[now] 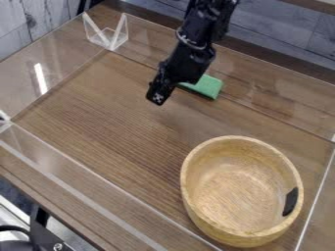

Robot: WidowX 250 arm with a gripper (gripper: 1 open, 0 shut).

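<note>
The black robot arm reaches down from the top centre of the camera view to my gripper (160, 92), which is shut a little above the wooden table, left of centre, with nothing visible between its fingers. A green block (202, 85) lies just behind and to the right of the gripper, partly hidden by the arm.
A large tan round bin (242, 147) takes up the lower right. Clear corner brackets stand at the upper left and left edge. The table's left and middle are otherwise bare, and its near left edge drops off to cables.
</note>
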